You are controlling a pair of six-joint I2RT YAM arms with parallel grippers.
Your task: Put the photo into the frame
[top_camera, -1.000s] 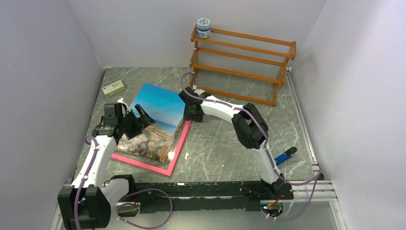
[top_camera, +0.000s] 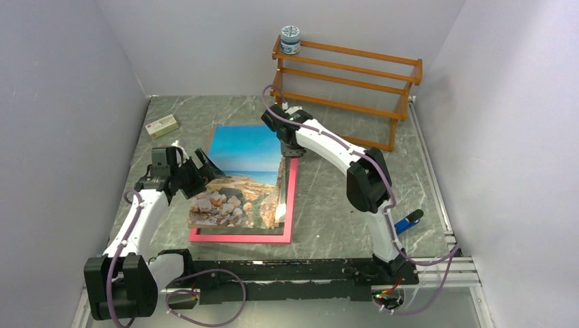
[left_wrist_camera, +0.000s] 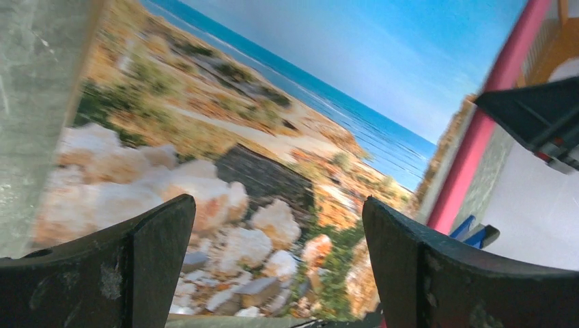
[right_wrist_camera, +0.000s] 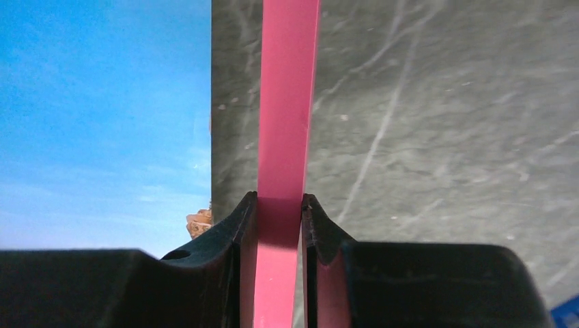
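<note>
The beach photo lies across the pink frame, covering much of its opening. A dark strip shows between the photo's edge and the frame's lower and right bars. In the right wrist view my right gripper is shut on the frame's right bar, one finger on either side; the photo lies to the left of that bar, apart from the fingers. My left gripper stands open over the photo's left side. Its fingers are spread above the rocky part of the picture, with nothing between them.
A wooden rack with a jar on top stands at the back. A small box lies at the back left. A blue tool lies on the right, where the table is mostly clear.
The frame has slid to the right and turned until nearly square to the table's front edge, and the photo has come along and turned too. My right arm has moved right; the left has barely moved.
</note>
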